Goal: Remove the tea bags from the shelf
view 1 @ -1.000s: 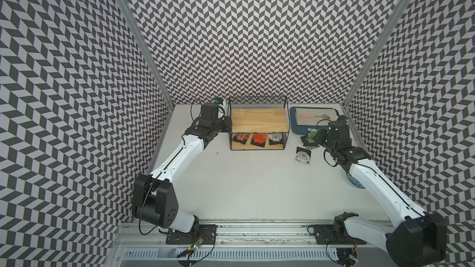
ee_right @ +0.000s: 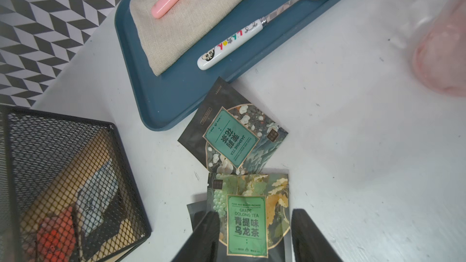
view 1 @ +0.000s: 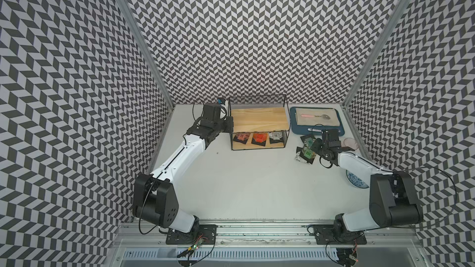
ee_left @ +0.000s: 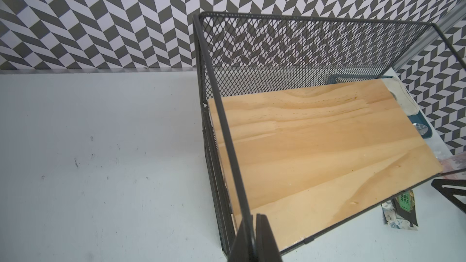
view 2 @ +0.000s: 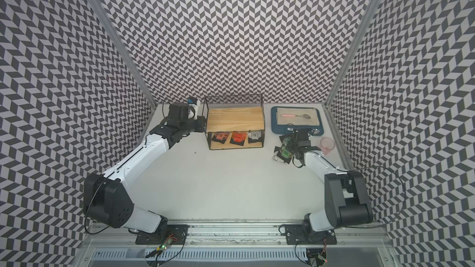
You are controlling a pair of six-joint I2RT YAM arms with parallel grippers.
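Observation:
The black wire shelf [view 1: 259, 119] stands at the back centre, its upper wooden board bare. On its lower level lie a dark red tea bag [view 1: 241, 138], an orange-red one [view 1: 259, 139] and a grey one [view 1: 276, 137]. My left gripper is shut on the shelf's left front wire edge. In the right wrist view, my right gripper has its fingers apart over the grape oolong tea bag [ee_right: 247, 225]. That bag lies on another dark bag [ee_right: 198, 211], mostly covered. Just beyond is the jasmine tea bag [ee_right: 230, 138], flat on the table.
The blue tray [view 1: 296, 128] with a cloth and cutlery sits behind the loose bags. A pink cup [view 2: 327, 144] stands right of my right gripper, with a blue-patterned bowl [view 1: 357, 179] nearer. The table's middle and front are clear.
My right gripper has come left and forward from beside the tray. The green grape bag has moved with it, onto the grey bag, and the fingers are now apart. My left arm has barely moved.

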